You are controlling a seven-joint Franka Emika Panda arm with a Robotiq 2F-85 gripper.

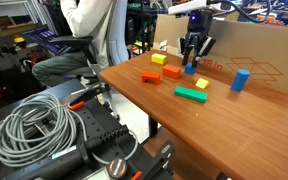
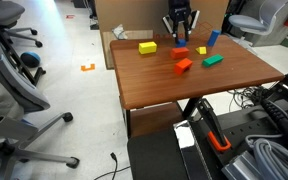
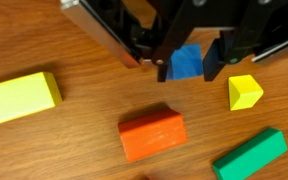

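Observation:
In the wrist view a blue block shows between the two fingers of my gripper. The fingers stand apart, with the block seen below and between their tips. From the side, the gripper is pointed down just above the blue block, which rests on the wooden table. The second exterior view also has the blue block under the gripper. Whether a finger touches the block cannot be made out.
Near the gripper lie an orange-red block, a small yellow block, a green block and a longer yellow block. A blue cylinder stands to the right. The table's front right is clear.

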